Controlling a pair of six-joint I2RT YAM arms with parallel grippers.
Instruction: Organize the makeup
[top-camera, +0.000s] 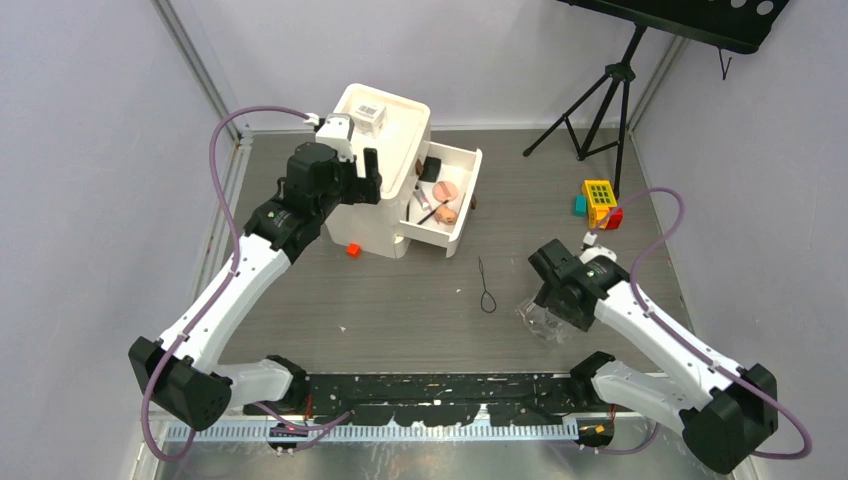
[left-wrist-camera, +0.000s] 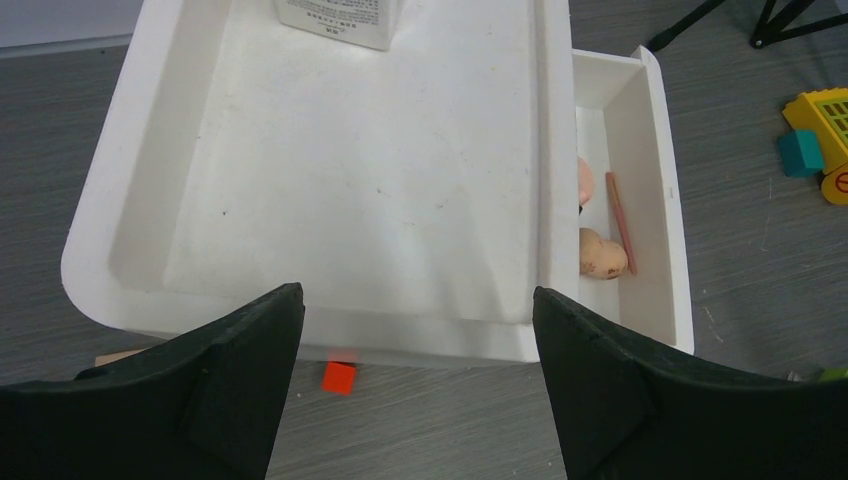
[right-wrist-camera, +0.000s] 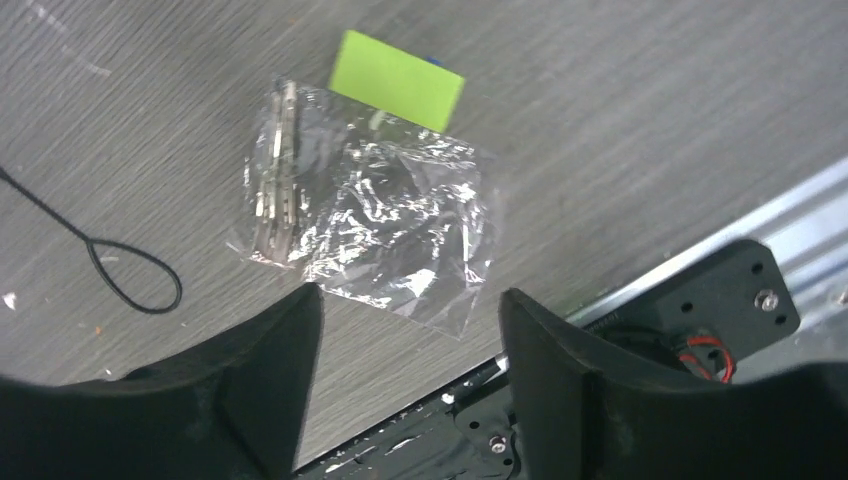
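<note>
A white drawer unit (top-camera: 385, 120) has its drawer (top-camera: 448, 235) pulled out, holding a black compact, a pink puff, a sponge (left-wrist-camera: 600, 255) and pencils. My left gripper (top-camera: 365, 175) hangs open over the unit's tray top (left-wrist-camera: 370, 170), empty. My right gripper (top-camera: 555, 305) is above a clear plastic bag (right-wrist-camera: 390, 220) with thin silvery items at one side, a green block (right-wrist-camera: 395, 80) beside it. Its fingers look apart, with nothing visibly held.
Toy blocks (top-camera: 600, 200) and a music stand (top-camera: 620, 72) stand at the back right. A red block (top-camera: 353, 250) lies by the unit, a black loop (top-camera: 488, 298) mid-floor. The front middle floor is mostly clear.
</note>
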